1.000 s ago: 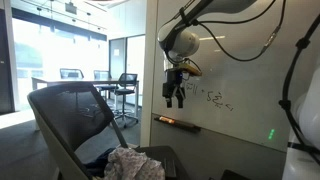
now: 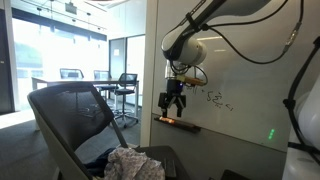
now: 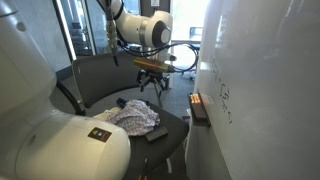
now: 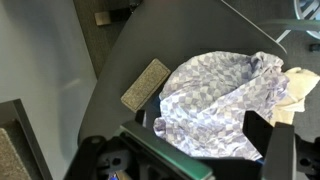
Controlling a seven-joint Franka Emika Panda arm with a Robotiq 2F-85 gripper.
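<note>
My gripper (image 2: 173,105) hangs open in front of the whiteboard (image 2: 240,85), with nothing between its fingers. In the wrist view the gripper looks down on a dark chair seat (image 4: 190,35) from above. A crumpled grey-and-white checked cloth (image 4: 215,95) lies on that seat, under the fingers and apart from them. Close beside the cloth is a small brown rectangular block (image 4: 146,84), which looks like a board eraser. Exterior view 2 shows the same block (image 3: 157,133) on the seat, near the cloth (image 3: 135,117).
Handwriting (image 2: 212,98) marks the whiteboard. Below it juts a ledge (image 2: 180,124) with an orange item at its left end. The chair's backrest (image 2: 72,115) rises beside the seat. A beige cloth (image 4: 298,92) shows past the checked one. Office chairs stand farther back.
The arm has tilted and its wrist has turned a little, so the fingers show more spread apart in exterior view 1. The cloth and chair look unmoved.
</note>
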